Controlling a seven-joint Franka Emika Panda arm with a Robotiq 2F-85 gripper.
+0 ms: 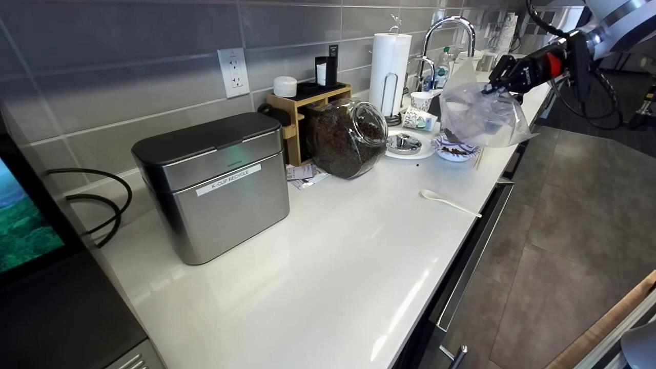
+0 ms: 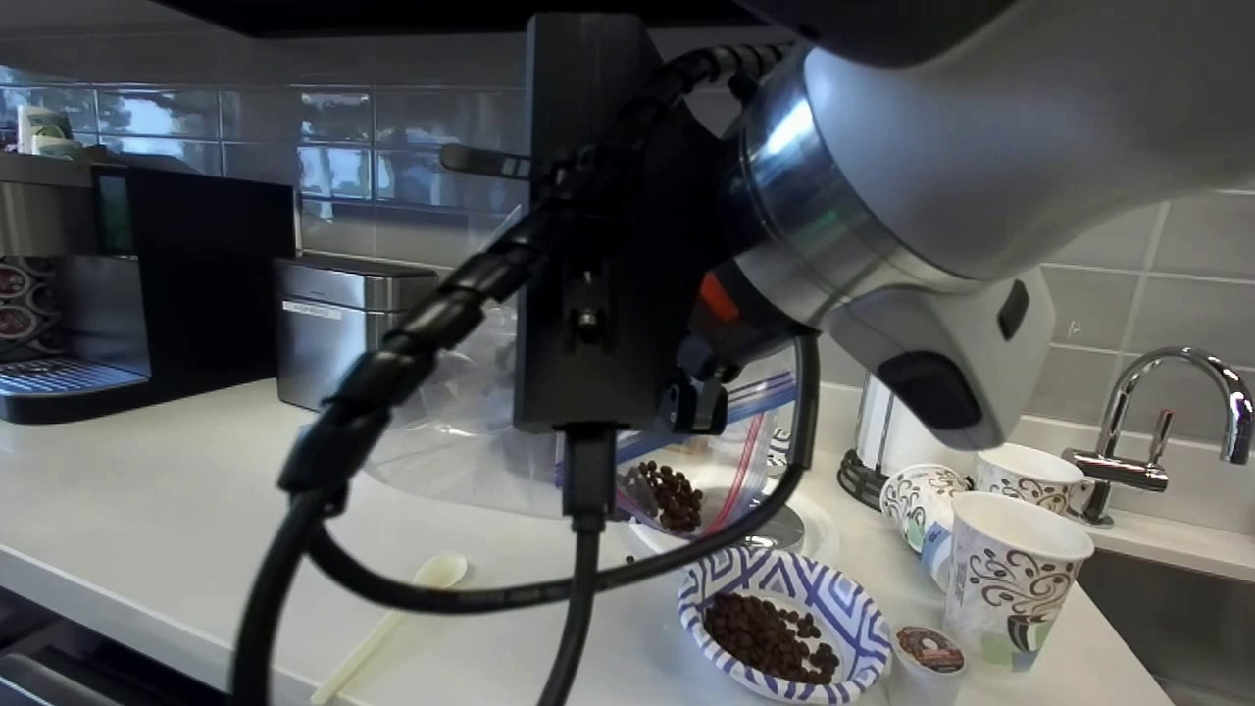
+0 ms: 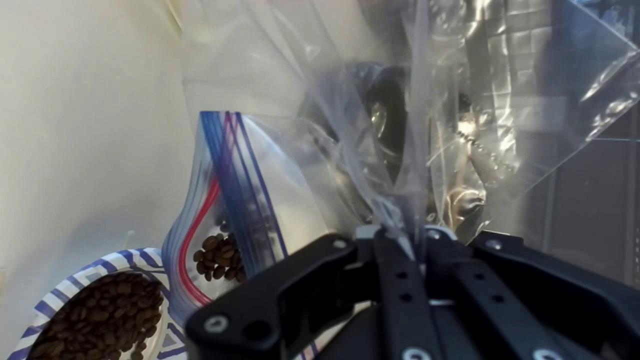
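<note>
Pinched at the fingertips of my gripper is a clear zip bag (image 3: pixel 282 159) with a blue and pink seal. The fingers are shut on its thin plastic, and the bag (image 1: pixel 483 114) hangs spread out above the counter in exterior view 1. Below it stands a paper bowl (image 2: pixel 865 606) with a blue-and-white pattern, holding dark coffee beans (image 2: pixel 765 635). In the wrist view the bowl (image 3: pixel 57 300) is at lower left, beside the bag's seal. More beans (image 3: pixel 219 258) show through the plastic; whether they are inside the bag, I cannot tell.
Paper cups (image 2: pixel 1018 577) and a coffee pod (image 2: pixel 929 653) stand close to the bowl. A glass jar of beans (image 1: pixel 341 138) lies tilted by the wooden shelf. A pale spoon (image 1: pixel 449 201) rests near the counter edge. The counter before the steel bin (image 1: pixel 233 209) is clear.
</note>
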